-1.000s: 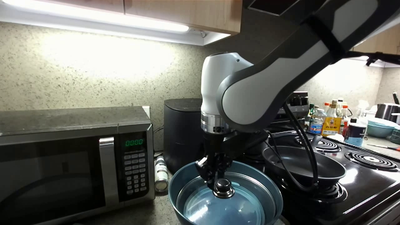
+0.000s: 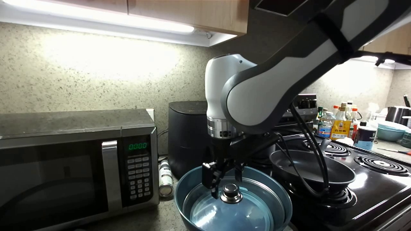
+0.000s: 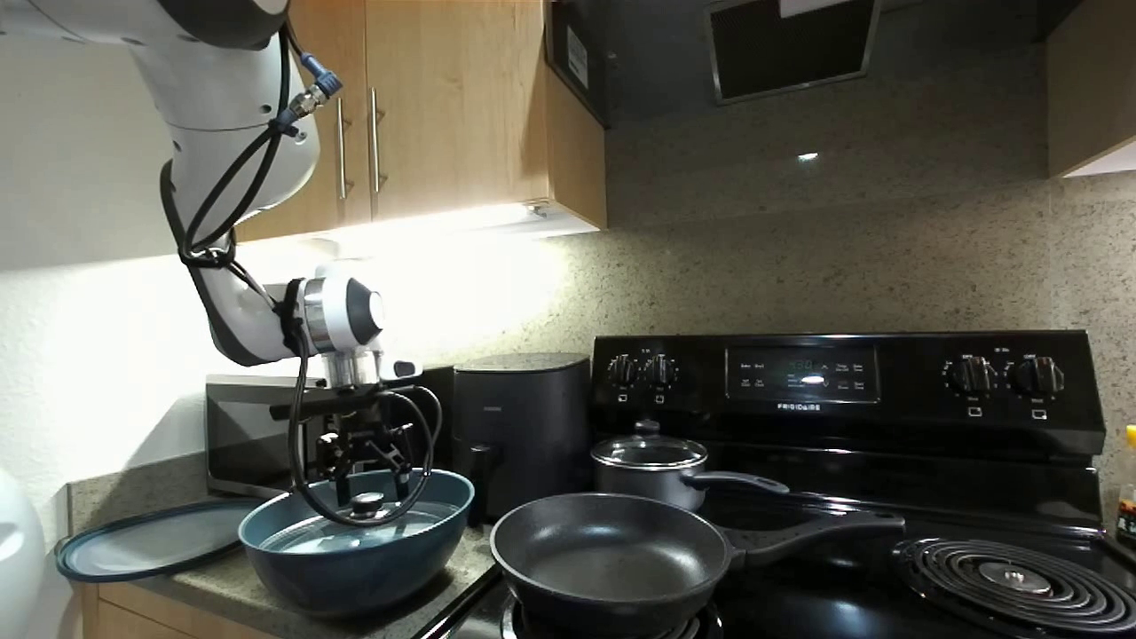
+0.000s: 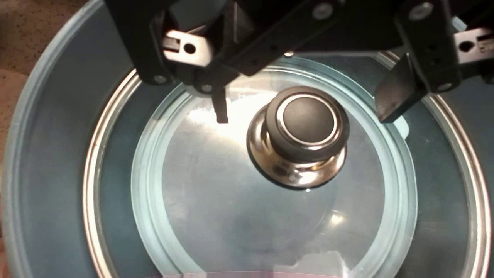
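A glass lid (image 4: pixel 259 222) with a steel rim lies inside the large blue bowl (image 3: pixel 341 570). Its round black knob (image 4: pixel 308 119) on a shiny metal base stands up from the middle. My gripper is open above the lid, its fingertips wide apart with the knob showing between them in the wrist view. There is a gap between each finger and the knob. In exterior view 1 the gripper (image 2: pixel 227 184) hangs just behind the knob, down inside the bowl's rim. Cables partly cover the gripper (image 3: pixel 373 485) in exterior view 2.
A black frying pan (image 3: pixel 612 554) and a lidded saucepan (image 3: pixel 650 469) stand on the stove, right of the bowl. The black air fryer (image 3: pixel 522 437) is behind it, the microwave (image 2: pixel 77 165) to the left. A flat blue-rimmed lid (image 3: pixel 160 538) lies on the counter.
The gripper's fingers have spread apart; earlier they were close together at the knob. The arm has shifted only slightly, and the bowl has moved a very little to the right in exterior view 1.
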